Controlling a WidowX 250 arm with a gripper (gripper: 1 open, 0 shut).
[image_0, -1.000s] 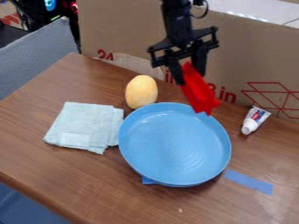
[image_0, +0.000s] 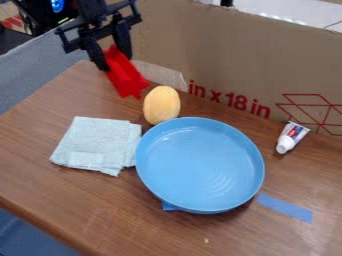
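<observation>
My black gripper (image_0: 110, 52) is at the upper left of the camera view, shut on a red object (image_0: 124, 76) that hangs tilted below it, above the table's back left part. A yellow egg-shaped object (image_0: 162, 105) stands to the right of and below the red object. A blue plate (image_0: 199, 166) lies at the centre right, with a folded pale cloth (image_0: 94, 145) to its left. A white tube (image_0: 291, 137) lies right of the plate.
A cardboard box wall (image_0: 254, 55) runs along the back. Blue tape (image_0: 283, 208) shows beside the plate. The wooden table (image_0: 54, 210) is clear at its near left and left.
My gripper has moved left with the red object, from over the plate's back edge to the left of the yellow object. The things on the table have not moved.
</observation>
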